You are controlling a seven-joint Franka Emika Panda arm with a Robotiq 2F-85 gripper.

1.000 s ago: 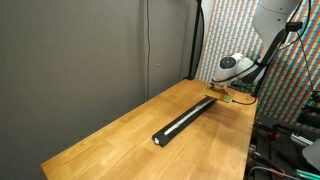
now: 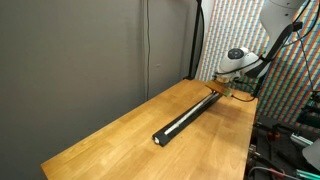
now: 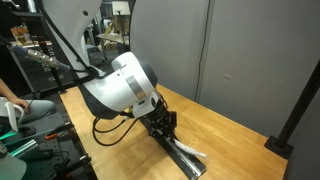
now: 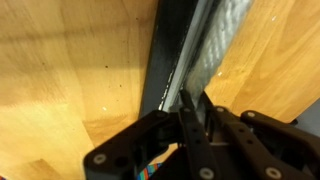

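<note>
A long black channel (image 2: 170, 132) lies on the wooden table, with a pale strip (image 2: 186, 119) running along it. In exterior view 1 my gripper (image 2: 214, 92) is at the channel's far end, low over the table. Exterior view 2 has the gripper (image 3: 166, 134) down by the channel, and a white end of the strip (image 3: 190, 150) shows in front of it. The wrist view shows the greyish-white strip (image 4: 222, 38) leading in between the fingers, which are shut on it. Beside it runs the black channel wall (image 4: 168, 50). The strip is partly hidden by the fingertips.
The wooden table (image 2: 95, 140) is bare to the left and in front of the channel. A grey panel (image 2: 80, 70) stands behind it. A dark cable loops beside the arm, and a black post (image 3: 295, 110) rises at the right in exterior view 2.
The arm's white body has shifted slightly to the right and tilted in exterior view 1, the gripper rising a little. The channel and the strip's near end look unmoved.
</note>
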